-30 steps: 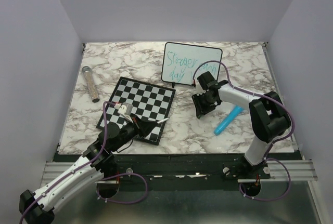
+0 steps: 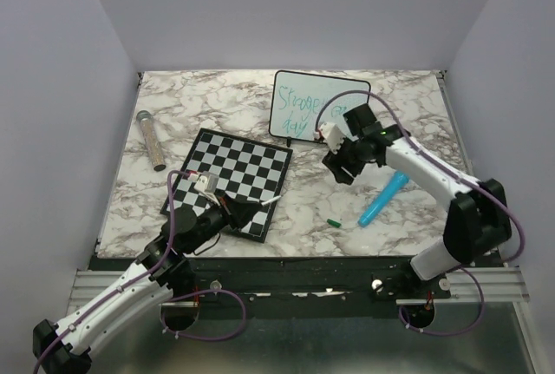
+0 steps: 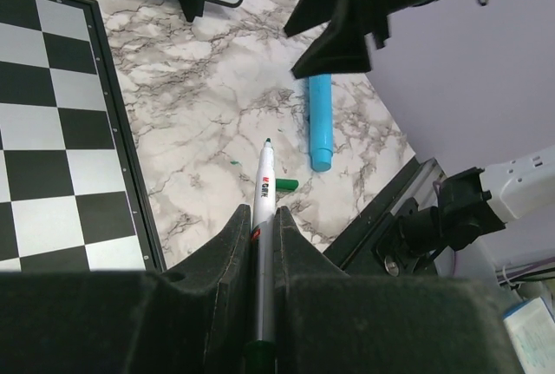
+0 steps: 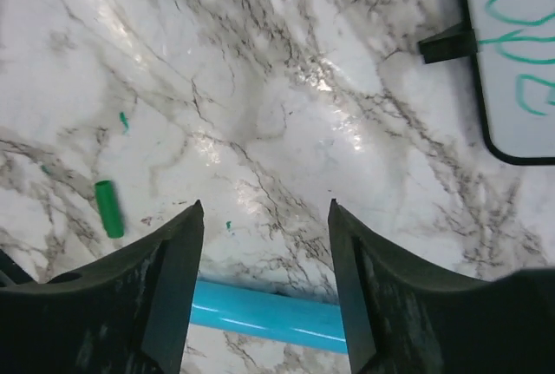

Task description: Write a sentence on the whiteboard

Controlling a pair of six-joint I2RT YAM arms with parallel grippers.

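A white marker points away from my left gripper, which is shut on it; its dark writing tip is bare. In the top view this marker reaches just past the chessboard's right edge. A green cap lies on the marble table, apart from both grippers. Above the table my right gripper stands open, nothing between its fingers, with the cap off to its left in the right wrist view. The whiteboard at the back carries green handwriting, its right part hidden by the right arm.
A blue tube lies right of the cap. The chessboard fills the left middle, and a tall grain-filled container lies beyond it. Small green marks show on the marble. Bare table, but for the green cap and small marks, lies between chessboard and tube.
The right gripper has shifted back and right, and its arm has lifted. The green cap, not visible a second ago, now lies near the front of the table. The left arm is unchanged.
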